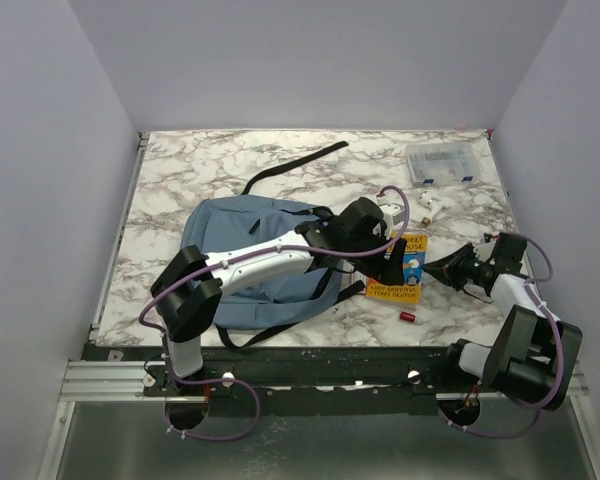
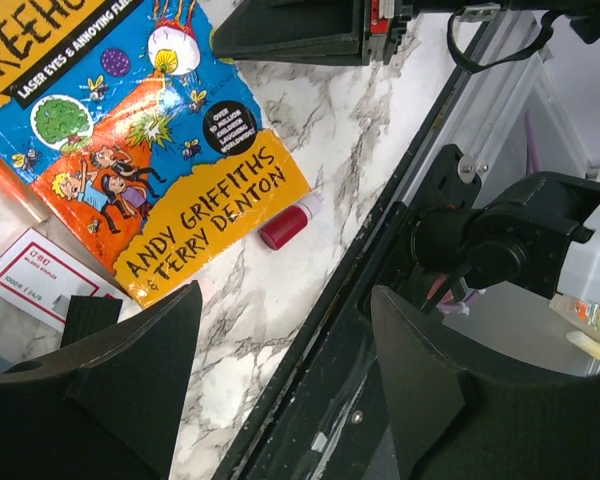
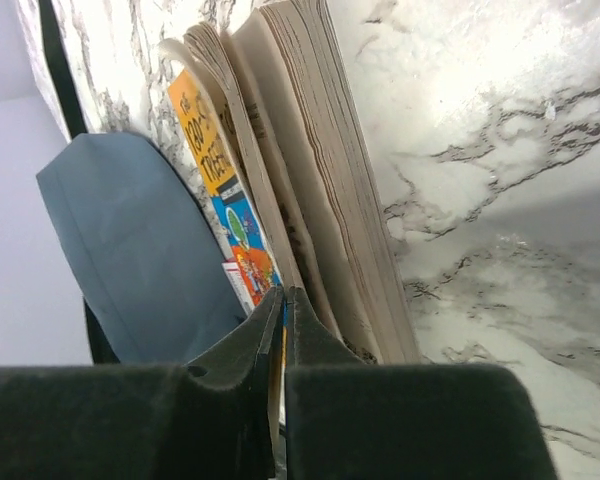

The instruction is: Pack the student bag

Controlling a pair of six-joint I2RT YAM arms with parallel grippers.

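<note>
A paperback with an orange, blue and yellow cover (image 1: 412, 268) (image 2: 160, 130) lies flat on the marble table, right of the blue-grey bag (image 1: 242, 290) (image 3: 150, 240). My right gripper (image 1: 429, 268) is shut, nothing visible between its fingers, its tips at the book's page edge. Over the book's left part reaches my left gripper (image 1: 393, 280); a wide gap separates its fingers (image 2: 150, 380), with only tabletop and table edge showing between them. Near the book's lower corner lies a small red tube with a pale cap (image 1: 407, 317) (image 2: 284, 226).
A white label card (image 2: 45, 280) and an orange-tinted clear item (image 2: 10, 190) lie beside the book, toward the bag. Small white items (image 1: 427, 205) and a clear plastic case (image 1: 442, 162) sit farther back. Black straps (image 1: 250, 338) trail from the bag.
</note>
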